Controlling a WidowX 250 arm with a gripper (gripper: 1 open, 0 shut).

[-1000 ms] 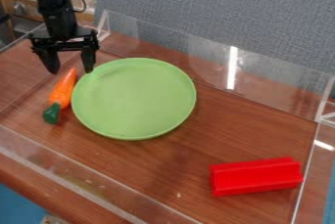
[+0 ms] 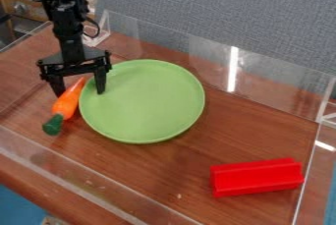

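Observation:
My black gripper (image 2: 79, 84) is open at the left rim of a green plate (image 2: 141, 101), one finger reaching down inside the rim and the other outside it. An orange toy carrot (image 2: 70, 99) with a green top lies on the wooden table just left of the plate, partly under the gripper.
A red block (image 2: 256, 177) lies at the front right of the wooden table (image 2: 237, 131). Clear low walls border the table, with a grey speckled panel behind. The middle right of the table is free.
My gripper has come down to the plate's left rim. The plate has shifted slightly to the right since about a second ago, and the carrot slightly too.

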